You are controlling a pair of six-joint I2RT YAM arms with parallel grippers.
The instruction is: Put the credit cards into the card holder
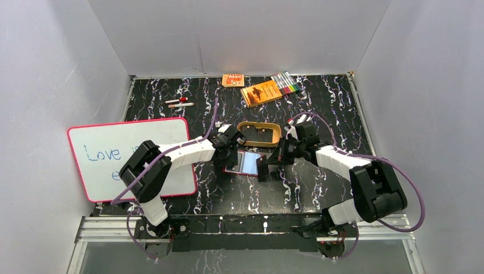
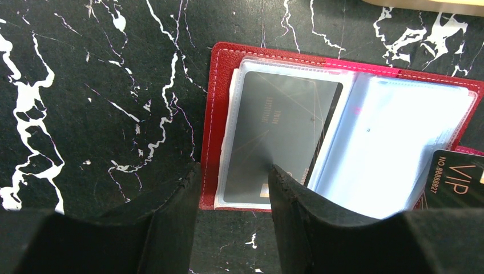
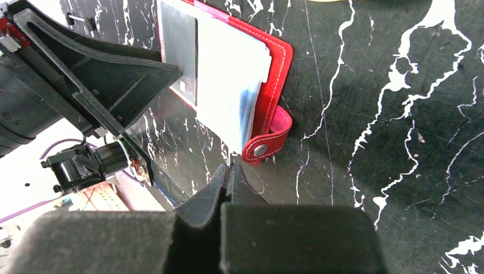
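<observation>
The red card holder (image 2: pixel 211 131) lies spread open on the table. A dark card (image 2: pixel 279 125) fills its left clear sleeve; the right sleeve (image 2: pixel 394 131) looks pale and empty. My left gripper is over the holder's left edge, fingers parted, nothing gripped between them. A black VIP card (image 1: pixel 262 168) hangs at the holder's right edge, with my right gripper (image 1: pixel 270 162) shut on it. In the right wrist view the closed right gripper points at the holder's strap side, the card showing only as a thin edge.
Behind the holder stands a yellow tray (image 1: pixel 276 135) with dark cards inside. A whiteboard (image 1: pixel 103 171) takes up the left side. Books (image 1: pixel 262 93) and markers (image 1: pixel 181 105) lie at the back. The table front is clear.
</observation>
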